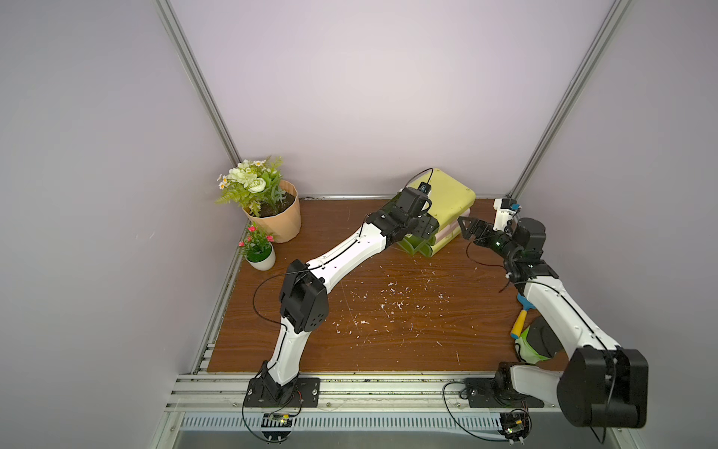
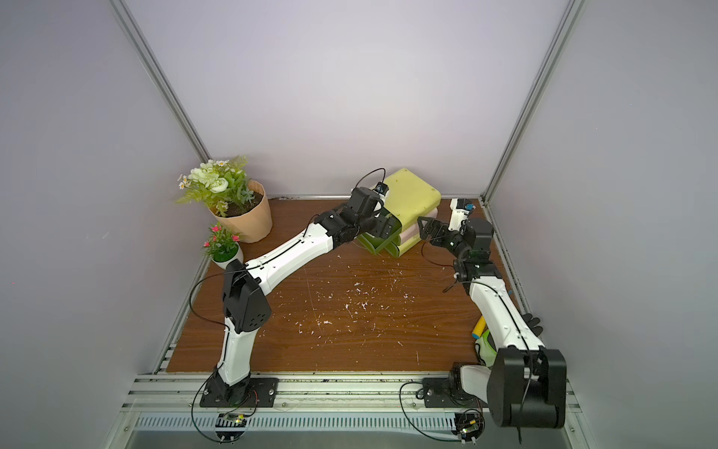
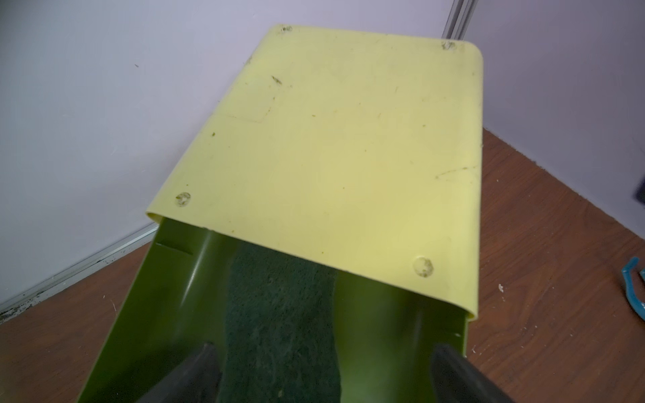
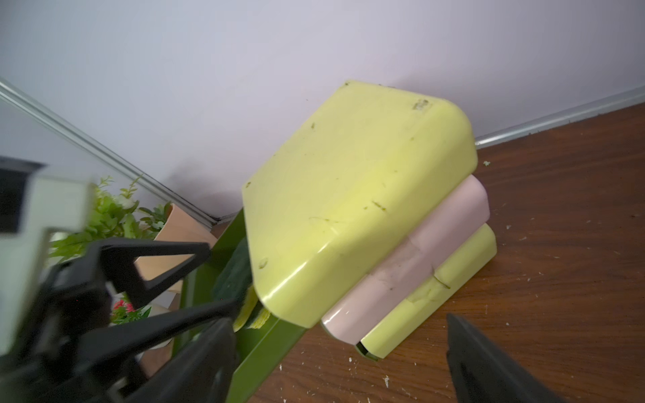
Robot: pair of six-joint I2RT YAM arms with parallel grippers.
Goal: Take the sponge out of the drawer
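The sponge (image 3: 282, 322) lies inside the open green drawer (image 3: 389, 309), dark green side uppermost in the left wrist view; its near end runs out of frame. A yellow sponge edge (image 4: 255, 317) shows in the right wrist view. The drawer slides out from under the yellow top of the cabinet (image 1: 445, 196). My left gripper (image 1: 426, 226) is over the drawer's front part, open, its blurred fingers (image 3: 195, 376) on either side of the sponge in view, with nothing held. To the cabinet's right, my right gripper (image 1: 470, 227) stands open and empty.
Two potted plants, one large (image 1: 280, 213) and one small (image 1: 259, 256), stand at the left. A blue-and-yellow hand fork (image 1: 518, 321) and a glove (image 1: 544, 336) lie at the right, partly behind the right arm. Mid-table is clear apart from pale flecks.
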